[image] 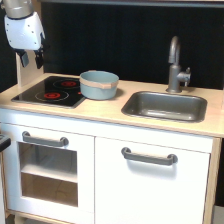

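Observation:
My white gripper hangs at the upper left, above the back left corner of the counter. Its small dark fingers point down against the light wooden side panel, with a gap between them. No object can be made out at them. To the right and lower, a blue-grey pot stands upright on the counter, overlapping the right side of the black stove top with its red burner rings. The gripper is well apart from the pot.
A grey sink with a dark tap fills the counter's right side. Below are two white doors with handles, the left one windowed. A dark piece juts in at the left edge. Bare wooden counter lies before the pot.

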